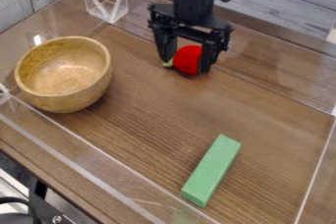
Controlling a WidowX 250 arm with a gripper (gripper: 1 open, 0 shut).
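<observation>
My black gripper [187, 38] hangs from the top centre of the camera view, open, over a red object [192, 62] with a small green top on its left, apparently a strawberry or pepper toy. The arm partly hides it; whether the fingers touch it I cannot tell.
A wooden bowl [62, 90] sits at the left. A green block [210, 171] lies at the front right. A clear rack [106, 2] stands at the back left. The middle and right of the wooden table [269, 120] are otherwise clear.
</observation>
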